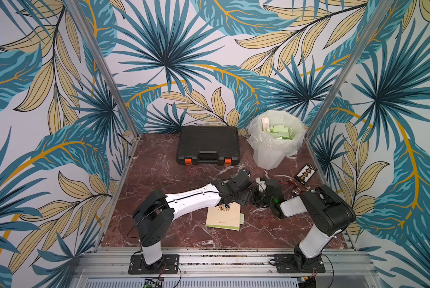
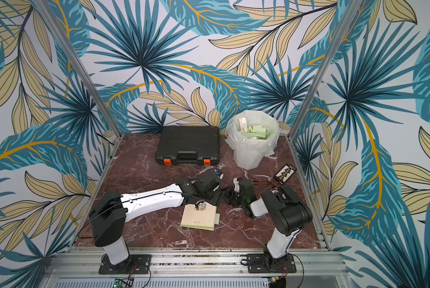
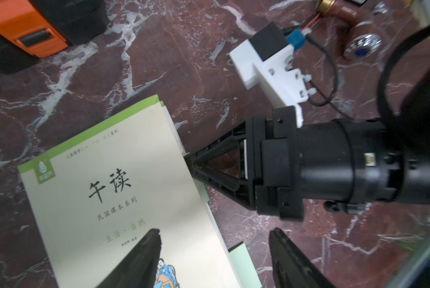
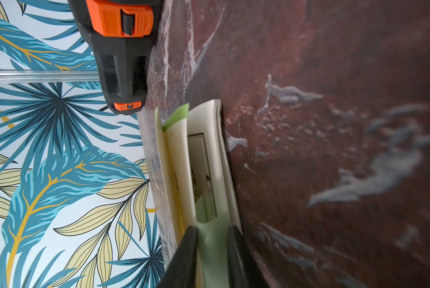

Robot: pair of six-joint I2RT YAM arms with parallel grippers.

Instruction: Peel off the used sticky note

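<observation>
The cream book (image 3: 123, 192) lies on the table, its cover partly hidden by my left arm in the top views. A pale green sticky note (image 3: 246, 266) sticks out of its right edge, with another green tab (image 3: 201, 190) higher up by my right gripper. In the right wrist view, a green note (image 4: 215, 249) sticks out of the book between my open right gripper's fingers (image 4: 186, 261), the book's pages slightly fanned. Whether they touch it cannot be told. Above the book, my left gripper is open, nothing visibly held.
A clear-lined bin (image 1: 267, 156) with green and white scraps stands at the back right. The black case (image 1: 208, 144) is at the back. Past the right gripper lie a white bracket part (image 3: 272, 72) and a phone-like picture (image 1: 306, 173). Front table areas are free.
</observation>
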